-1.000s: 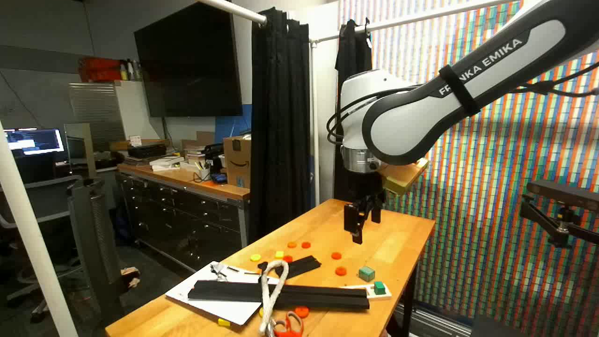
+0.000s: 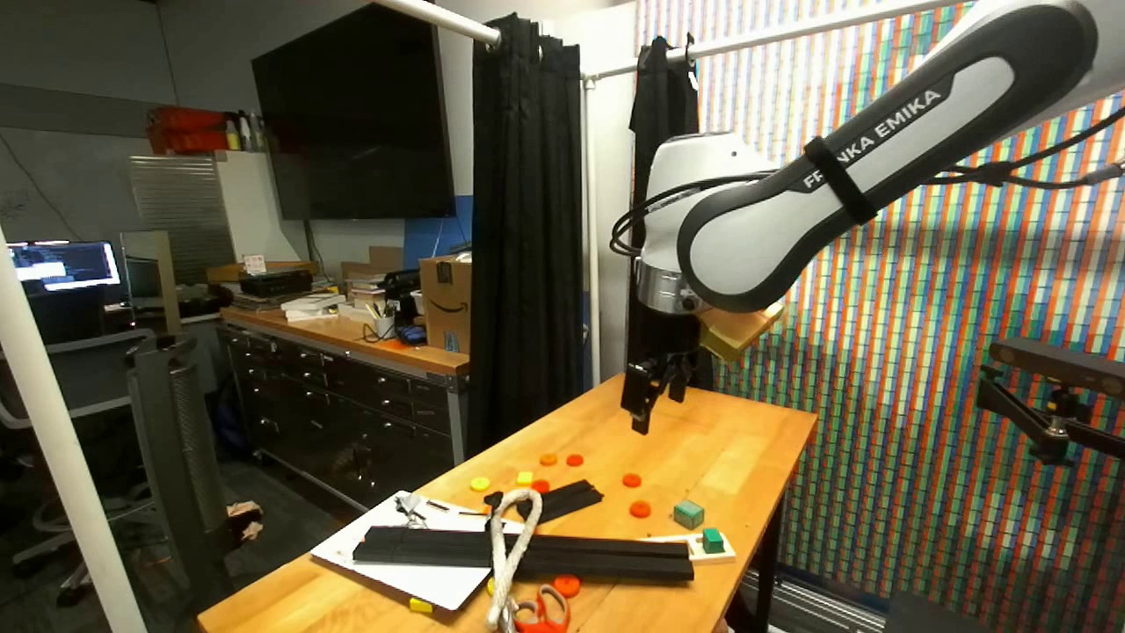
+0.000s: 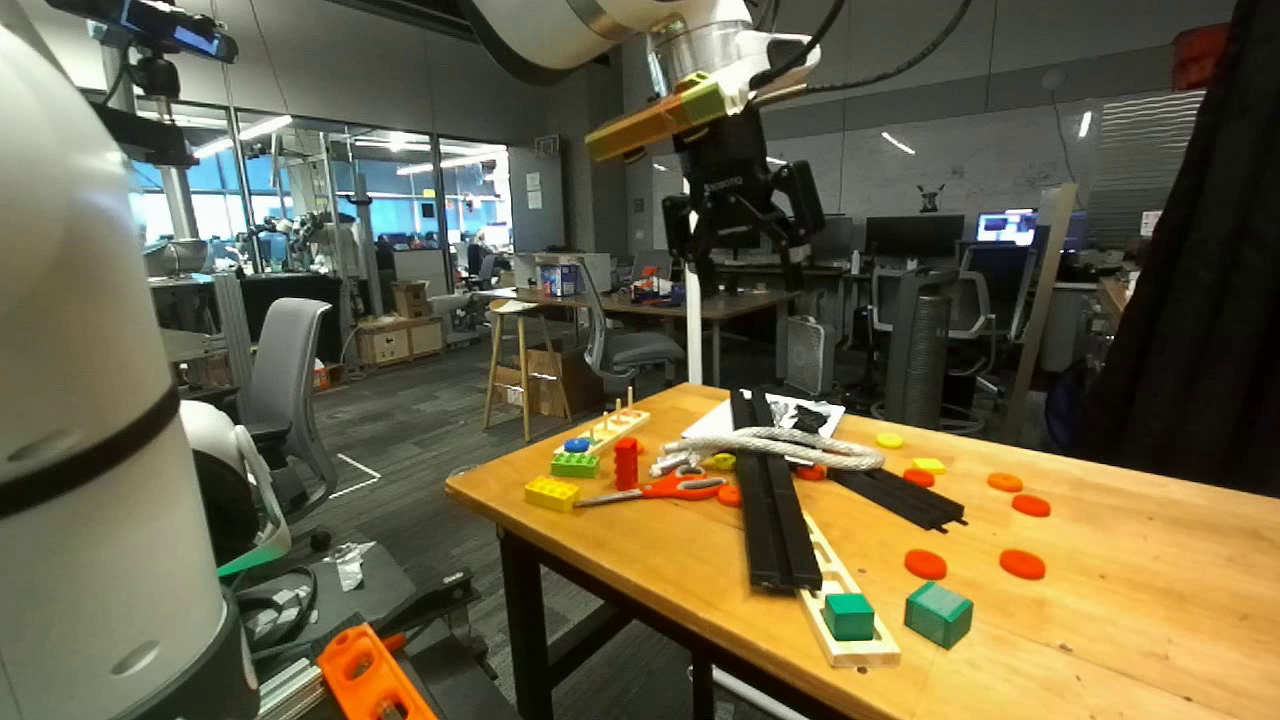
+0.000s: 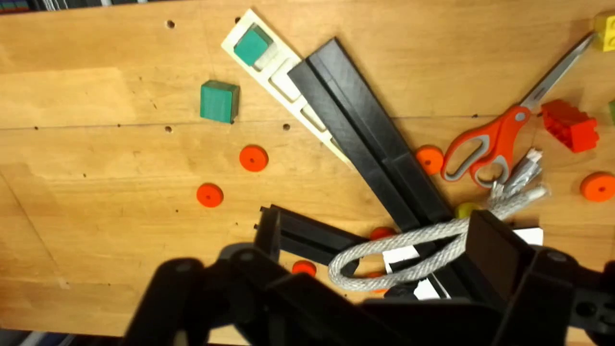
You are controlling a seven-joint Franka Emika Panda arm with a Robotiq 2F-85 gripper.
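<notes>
High above the wooden table hangs my gripper (image 3: 744,282), its fingers wide apart and nothing between them. In the wrist view the two dark fingers (image 4: 497,253) frame a looped white rope (image 4: 369,245), which lies on the table well below them. Long black track pieces (image 4: 369,132) run under the rope, and a shorter black piece (image 4: 317,233) is beside them. One green block (image 4: 219,101) sits on bare wood; a smaller green block (image 4: 252,45) rests on the end of a pale wooden slotted strip (image 4: 282,86).
Orange-handled scissors (image 4: 501,138) lie near a red brick (image 4: 569,124) and a yellow brick (image 3: 552,493). Several orange discs (image 4: 253,158) are scattered about. A white board (image 2: 406,559) lies beneath the tracks. The far table end (image 2: 728,422) is clear.
My gripper has risen a little and shifted left in exterior view 1, remaining open. The objects on the table look unmoved.
</notes>
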